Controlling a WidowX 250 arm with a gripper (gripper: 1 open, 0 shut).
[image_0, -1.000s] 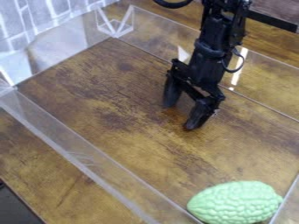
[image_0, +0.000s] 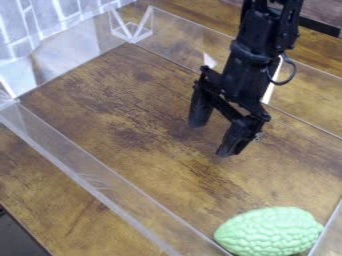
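Observation:
The black gripper (image_0: 214, 128) hangs over the middle-right of the wooden floor of a clear-walled enclosure, its two fingers spread apart. Nothing shows between them. A pale green, bumpy oblong object (image_0: 267, 230) lies at the front right, well apart from the gripper.
Clear plastic walls (image_0: 94, 175) border the work area. A white piece behind the arm is partly hidden by it. A pale curtain-like backdrop (image_0: 47, 25) is at the back left. The left and centre of the floor are bare.
The gripper has risen from low over the floor and shifted slightly; its fingers now stand a little higher. The green object has not moved.

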